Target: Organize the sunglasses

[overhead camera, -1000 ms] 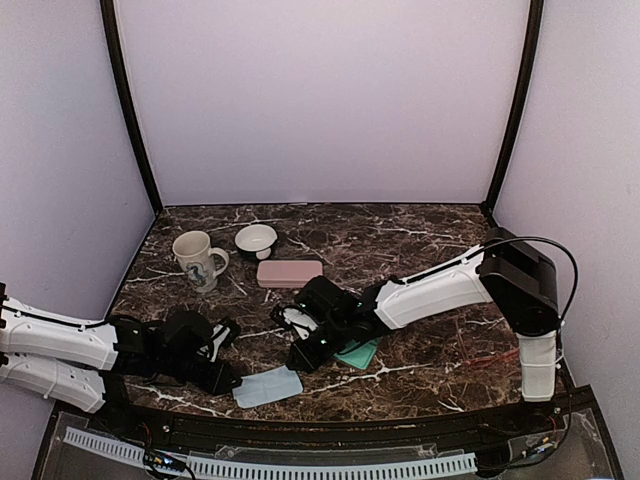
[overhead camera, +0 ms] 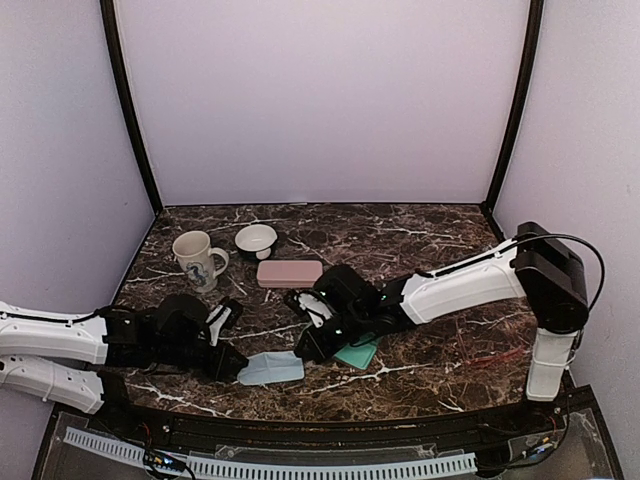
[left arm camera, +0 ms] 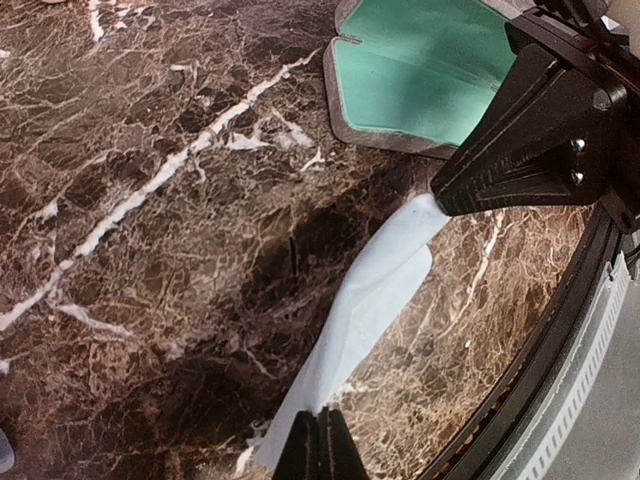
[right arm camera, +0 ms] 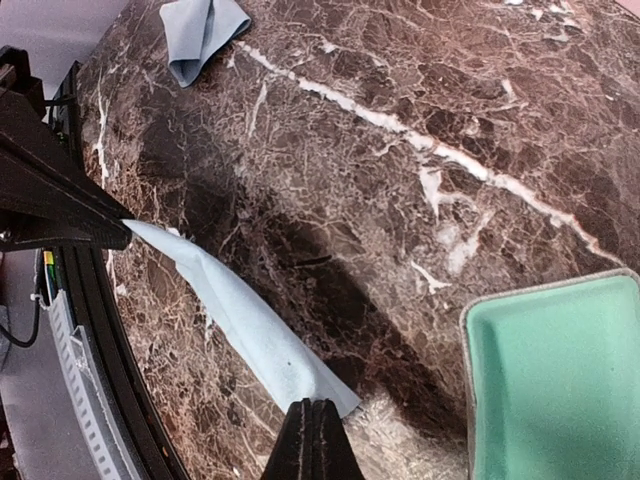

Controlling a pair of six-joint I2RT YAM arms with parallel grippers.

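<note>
A pale blue cloth [overhead camera: 272, 368] is stretched between my two grippers near the table's front edge. My left gripper is shut on one upper corner, and my right gripper is shut on the other. In both wrist views the cloth's top edge is pinched at the fingertips and the rest hangs in a fold. An open case with a green lining [left arm camera: 430, 75] lies partly under the right arm in the top view. Thin red-framed glasses [overhead camera: 490, 358] seem to lie on the right of the table; their detail is too faint to tell.
A pink case [overhead camera: 290, 273], a white bowl [overhead camera: 256, 238] and a mug [overhead camera: 196, 258] stand at the back left. Another grey-blue cloth [right arm camera: 205, 32] lies beyond the left gripper. The back right of the table is clear.
Both grippers have lifted and shifted slightly away from the front edge, drawing the cloth up with them.
</note>
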